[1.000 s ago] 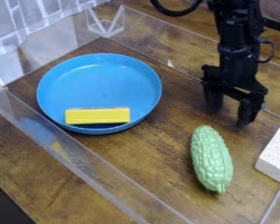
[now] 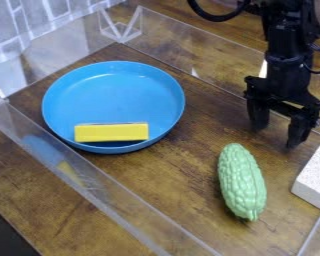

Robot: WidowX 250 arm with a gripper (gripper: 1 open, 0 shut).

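The black gripper (image 2: 278, 120) is low over the wooden table at the right, its fingers pointing down near the surface; whether they are open or shut is unclear. A light green, ridged vegetable (image 2: 242, 180) lies below and left of it. A white speckled block (image 2: 314, 178) sits at the right edge, below the gripper. A blue plate (image 2: 112, 92) on the left holds a yellow bar (image 2: 111, 132) near its front rim.
Clear plastic walls border the wooden table (image 2: 143, 200) at the left and along the bottom. Bare wood lies between the plate and the gripper. A small white shape behind the arm is mostly hidden.
The gripper has shifted a little to the right over the last second. The plate, bar, vegetable and block have not moved.
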